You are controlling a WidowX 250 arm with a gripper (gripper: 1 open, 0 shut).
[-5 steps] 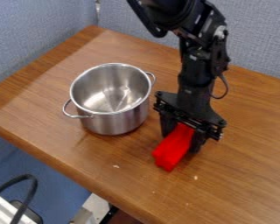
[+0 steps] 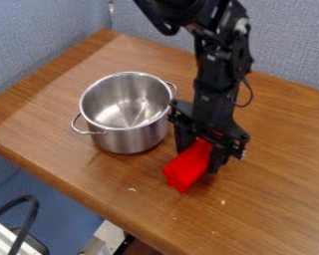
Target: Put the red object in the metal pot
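Note:
The red object (image 2: 187, 167) is a small block, tilted, close above or touching the wooden table to the right of the pot; which of the two I cannot tell. My black gripper (image 2: 202, 149) reaches down from the top and is shut on its upper part. That upper end is hidden by the fingers. The metal pot (image 2: 127, 108) is silver, round and upright, with thin loop handles; its inside looks empty. A narrow gap separates the gripper from the pot's right wall.
Bare wooden table (image 2: 275, 169) spreads to the right and front. Blue-grey walls (image 2: 289, 40) close off the back and left. A black cable (image 2: 23, 221) and pale hardware lie beyond the table's lower left edge.
The arm and gripper have shifted slightly left, towards the pot. The red object has moved slightly left with them.

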